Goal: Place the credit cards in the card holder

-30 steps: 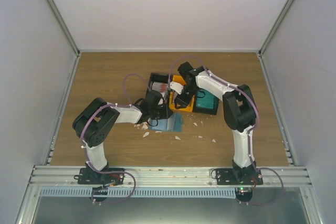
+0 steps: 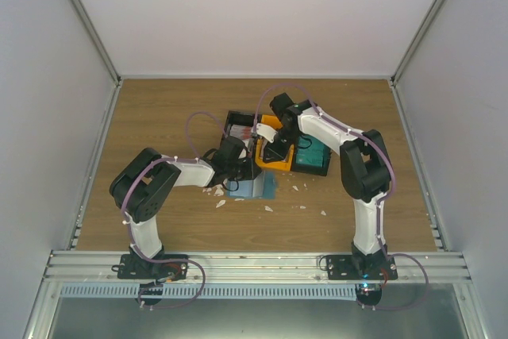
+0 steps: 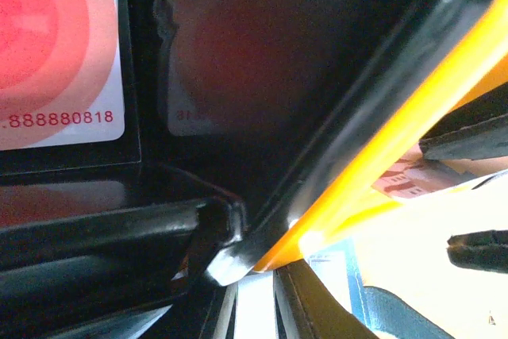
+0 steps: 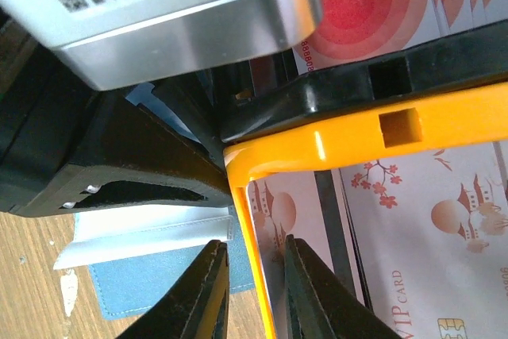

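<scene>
The blue card holder (image 4: 143, 283) lies on the table in front of the trays, with a clear sleeve raised. My left gripper is shut on that clear sleeve, just below the tray edge. In the orange tray (image 4: 325, 136), pale VIP cards (image 4: 417, 252) lie with printed flowers. My right gripper is part open at the tray's front wall, straddling the upright edge of a card beside that wall. Red-ringed cards (image 4: 357, 5) sit in the black tray (image 4: 468, 61).
A teal tray (image 2: 313, 156) stands at the right. Small white pieces are scattered on the wooden table (image 2: 341, 228) near the front, which is otherwise clear, as are both sides.
In the top view the right arm has shifted very slightly; the left arm and the trays look unchanged.
</scene>
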